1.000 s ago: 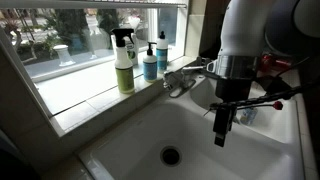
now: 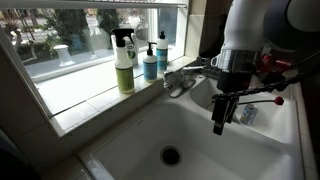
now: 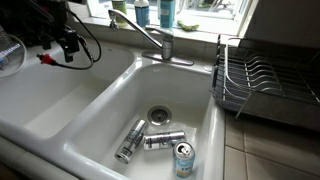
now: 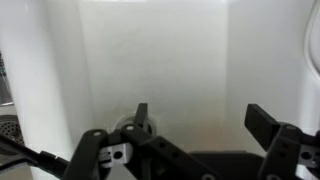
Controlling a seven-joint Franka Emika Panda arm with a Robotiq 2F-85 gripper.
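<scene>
My gripper [image 2: 231, 118] hangs over the empty basin of a white double sink [image 2: 190, 140]. In the wrist view the two fingers [image 4: 262, 124] stand wide apart, with only white basin surface beyond them and nothing held. In exterior view 2 the gripper [image 3: 62, 46] is at the far left, well away from the cans. The other basin holds three cans: one upright [image 3: 184, 158], one lying can [image 3: 164, 140] near the drain, and another lying can [image 3: 130, 141] to its left.
A faucet [image 3: 150, 35] reaches over the sink from the back. Spray and pump bottles [image 2: 124, 62] line the windowsill. A wire dish rack [image 3: 265, 75] occupies the right counter. A dark cable [image 3: 75, 66] loops by the gripper.
The gripper has risen slightly and turned a little in exterior view 1, so its fingertips sit higher than before. The sink and bottles look unchanged.
</scene>
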